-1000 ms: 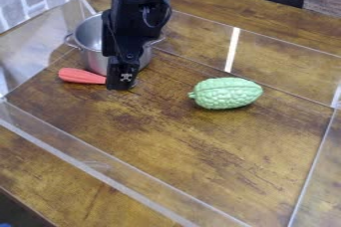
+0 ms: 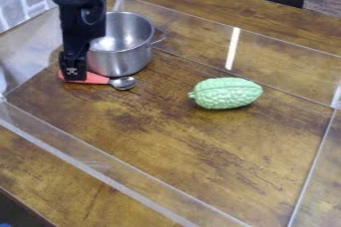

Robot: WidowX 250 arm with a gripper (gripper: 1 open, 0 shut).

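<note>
My black gripper is low at the left, its fingertips over the red handle of a spoon that lies on the wooden table; the spoon's metal bowl points right. Whether the fingers are apart is hard to see at this angle. A steel pot stands just behind the spoon, partly hidden by the arm. A green bitter melon lies to the right of them.
The wooden table is bare at the front and right. Clear panels or strips run round the work area, and a white strip lies at the back.
My gripper has moved left from in front of the pot to the spoon's handle, uncovering more of the pot and the spoon's bowl. The melon has not moved.
</note>
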